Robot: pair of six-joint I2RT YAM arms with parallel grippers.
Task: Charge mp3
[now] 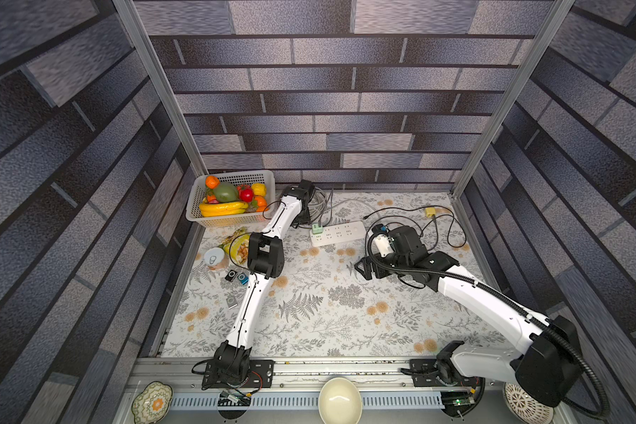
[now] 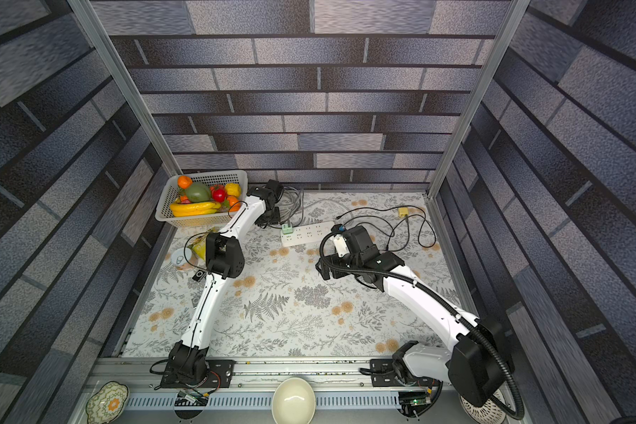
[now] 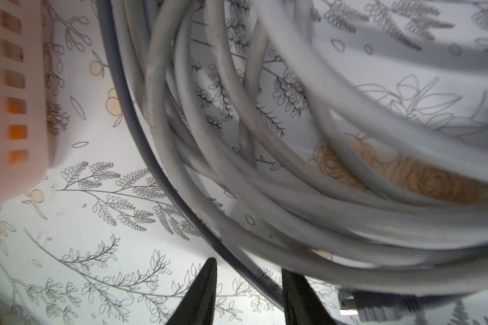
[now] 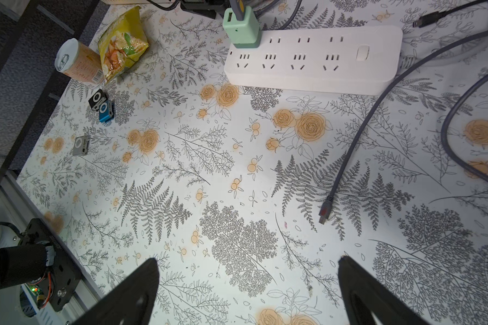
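Observation:
Three small mp3 players lie on the left side of the cloth: a black one point(image 4: 97, 99), a blue one point(image 4: 106, 111) and a silver one point(image 4: 80, 145). A mint-green charger point(image 4: 243, 33) is plugged into the white power strip point(image 4: 314, 59). At the back left, my left gripper is partly open above the cloth. A thin dark cable point(image 3: 162, 178) runs between its fingertips in view, without visible clamping. A USB plug point(image 3: 374, 303) lies to the right. My right gripper is open and empty, right of centre; ahead lies a dark cable's plug point(image 4: 325, 210).
Thick grey coiled cable point(image 3: 330, 222) crowds the left gripper, and a fruit basket point(image 3: 16, 108) stands beside it. A can point(image 4: 78, 60) and a yellow snack bag point(image 4: 122, 46) stand near the players. A yellow plug point(image 1: 430, 212) lies far right. The front middle is clear.

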